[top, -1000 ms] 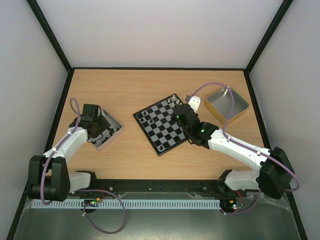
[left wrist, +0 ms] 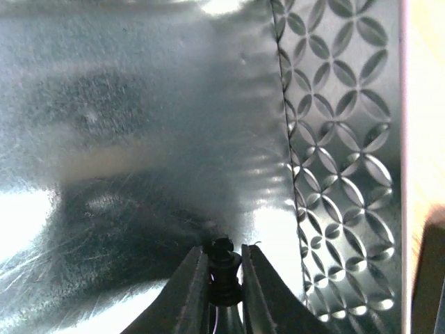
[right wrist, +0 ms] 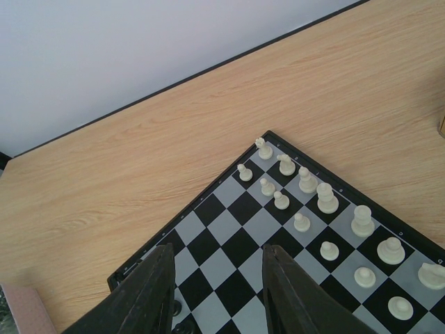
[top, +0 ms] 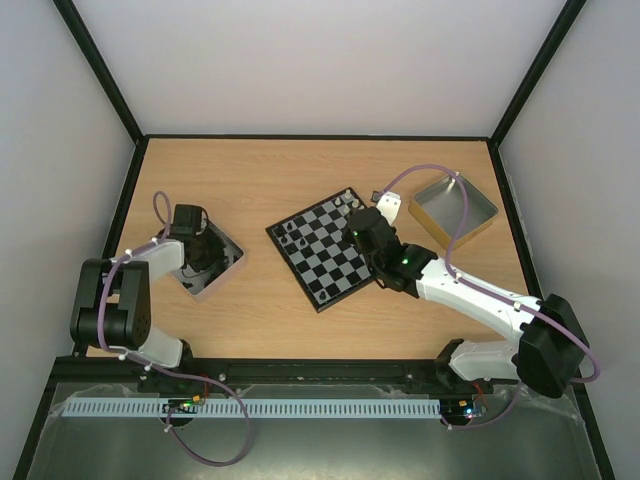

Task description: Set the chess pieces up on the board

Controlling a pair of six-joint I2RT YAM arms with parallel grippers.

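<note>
My left gripper is low inside the pink-rimmed metal box (top: pixel 236 258) at left, a black chess piece (left wrist: pixel 224 268) between its fingertips; whether they grip it is unclear. My right gripper is part open above the chessboard (top: pixel 315 290), nothing visible between its fingers. In the right wrist view white pieces, such as a tall one (right wrist: pixel 362 220), stand along the board's right side. A few black pieces (right wrist: pixel 183 327) show at its lower left, partly hidden by the fingers.
A yellow-sided box (top: pixel 440 220) with a metal interior sits at the back right. Bare wood (top: pixel 250 180) lies behind the board and between it and the left box.
My left arm has shifted slightly right and up in the top view, its elbow moving most. The right arm has not visibly moved.
</note>
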